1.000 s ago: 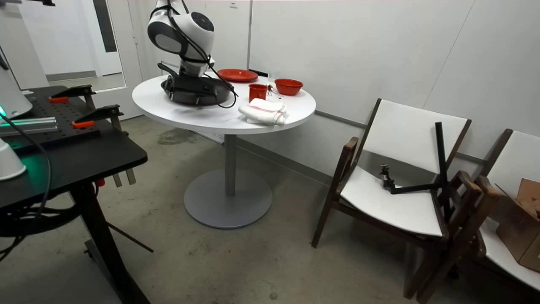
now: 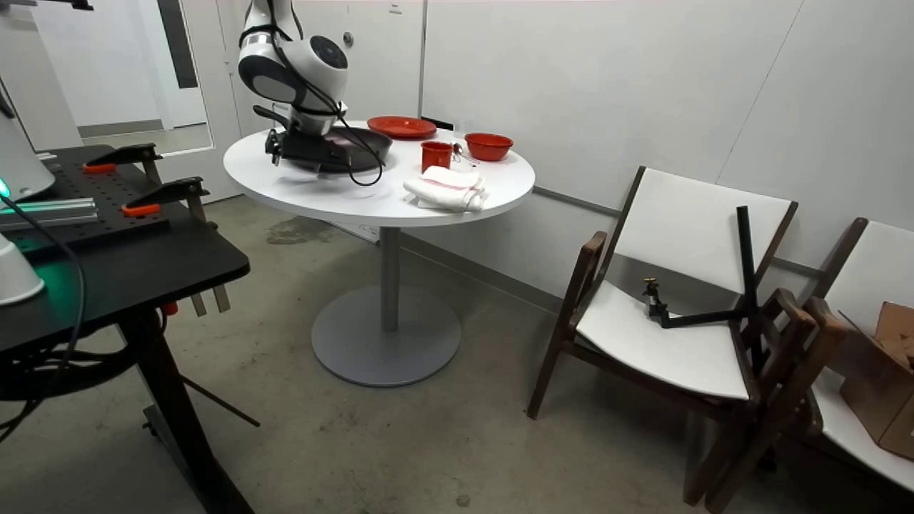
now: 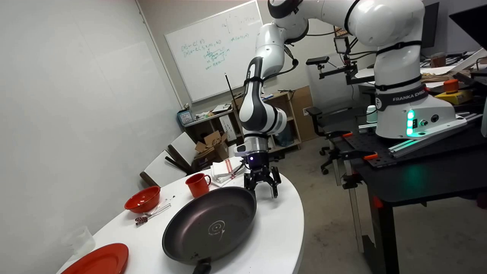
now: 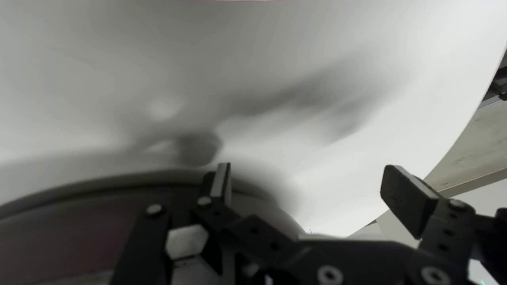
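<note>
A dark frying pan (image 3: 205, 223) rests on the round white table (image 2: 368, 201), its black handle (image 2: 270, 116) toward the far left in exterior view 1. My gripper (image 3: 262, 185) points down at the pan's side, open, nothing between its fingers. One finger (image 3: 249, 181) stands close by the pan's rim; whether they touch I cannot tell. The other finger (image 3: 274, 182) is out over bare tabletop. From the wrist, the pan (image 4: 71, 228) fills the lower left, behind the left finger, with white table between the spread fingers of the gripper.
Beside the pan stand a red mug (image 3: 197, 184) and a folded white towel (image 2: 450, 188). A red bowl (image 2: 489, 146), a red plate (image 2: 402, 128) and some utensils (image 3: 153, 213) lie farther off. The table's edge curves close beside my gripper.
My arm and gripper have shifted left in exterior view 1, showing more of the pan's inside. The pan's handle also sits slightly farther left than before.
</note>
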